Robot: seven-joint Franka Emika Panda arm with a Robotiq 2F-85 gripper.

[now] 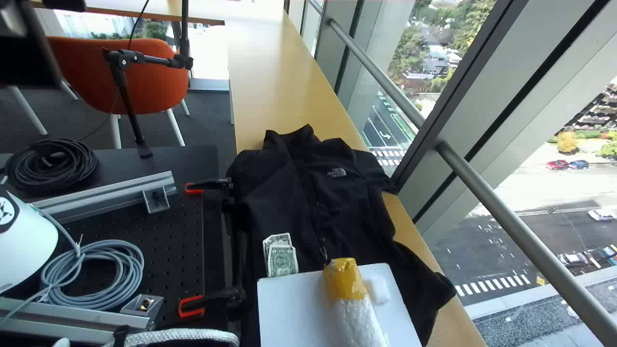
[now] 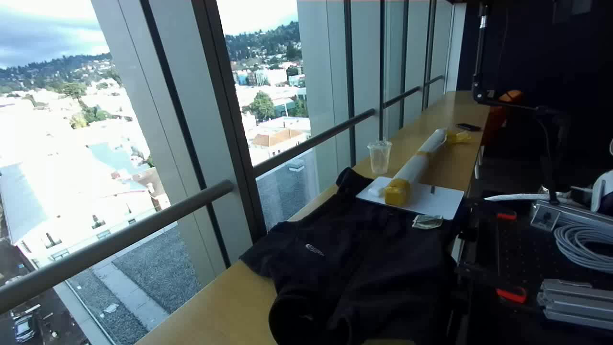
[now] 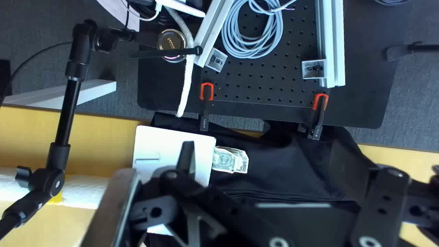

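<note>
In the wrist view my gripper stands open, its dark fingers spread wide with nothing held between them. Beyond them lie folded dollar bills [image 3: 230, 160] on a black jacket [image 3: 271, 164]. The bills [image 1: 280, 255] touch or nearly touch the edge of a white board [image 1: 292, 315]; they also show as a small crumpled patch of bills [image 2: 428, 221] on the jacket [image 2: 368, 281]. A bubble-wrapped roll with a yellow end [image 1: 342, 280] rests across the board. Neither exterior view shows the gripper clearly.
Two red-tipped clamps [image 3: 206, 91] grip the edge of a black pegboard [image 3: 263, 76] holding coiled grey cable [image 3: 276, 31] and metal rails [image 3: 331, 45]. A clear plastic cup [image 2: 379, 156] stands by the window rail. Bare wooden tabletop [image 1: 269, 75] lies beyond the jacket's collar.
</note>
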